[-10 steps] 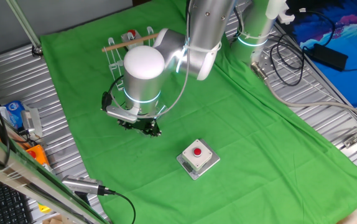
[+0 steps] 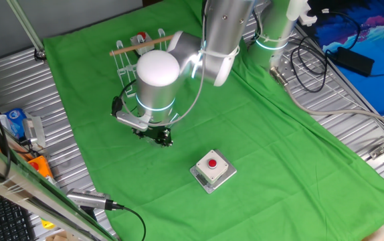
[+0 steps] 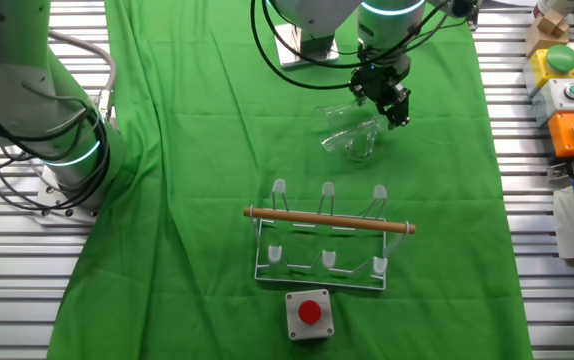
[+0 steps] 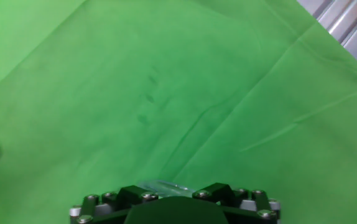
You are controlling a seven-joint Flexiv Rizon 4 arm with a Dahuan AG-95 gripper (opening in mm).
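A clear glass cup [image 3: 350, 132] with a handle is at the gripper, seen tilted in exterior view 2. My gripper [image 3: 380, 101] points down beside it, its black fingers close against the glass. In the wrist view a sliver of clear glass [image 4: 166, 186] shows at the bottom, between the two sides of the gripper. Exterior view 1 has the gripper [image 2: 154, 137] low over the green cloth, the glass hardly visible there. Whether the fingers grip the glass cannot be made out.
A white wire rack [image 3: 320, 282] with a wooden bar [image 3: 329, 220] stands on the cloth, a red button box [image 3: 309, 315] beside it. Another red button box [image 2: 213, 169] sits on a metal plate. Several boxes line the table's edge. Bare cloth surrounds the gripper.
The arm's wrist has shifted slightly right in exterior view 1 over the last second. The black fingers look a little different in outline. The button boxes and rack have stayed put.
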